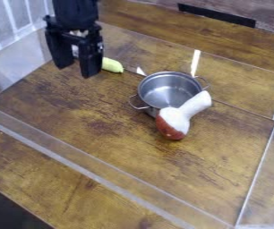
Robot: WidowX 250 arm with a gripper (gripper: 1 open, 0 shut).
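Observation:
My black gripper [73, 63] hangs at the upper left, its fingers open and pointing down above the wooden table. Partly behind it lies a pale green elongated vegetable [111, 66]. A steel pot [166, 87] with two side handles stands right of centre. A white toy mushroom [187, 109] with a red-brown cap lies against the pot's front right rim.
Clear panels border the work area, including one at the right [262, 170]. The front and left middle of the wooden table [104, 170] are bare. A small white piece lies just left of the pot's back.

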